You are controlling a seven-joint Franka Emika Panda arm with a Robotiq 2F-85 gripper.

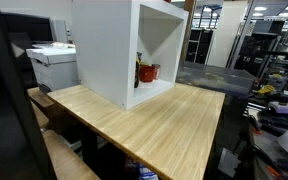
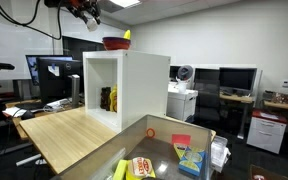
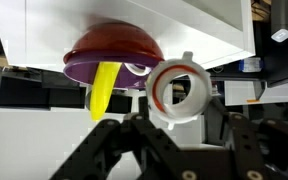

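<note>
A white cup (image 3: pixel 180 93) with a reddish line inside and a small handle lies between the fingers of my gripper, which is shut on it. In exterior view 2 the gripper (image 2: pixel 92 24) is high up, above and left of the red bowl (image 2: pixel 116 43) on top of the white shelf. The wrist view has the bowl (image 3: pixel 112 42) just left of the cup, with a yellow object (image 3: pixel 105 88) and something purple in it. Exterior view 1 does not show the gripper.
A white shelf unit (image 1: pixel 107 50) stands on the wooden table (image 1: pixel 159 122), with a red mug (image 1: pixel 147 73) inside. A grey bin (image 2: pixel 164 150) with several colourful items is in front of the shelf. The tabletop beside the shelf is clear.
</note>
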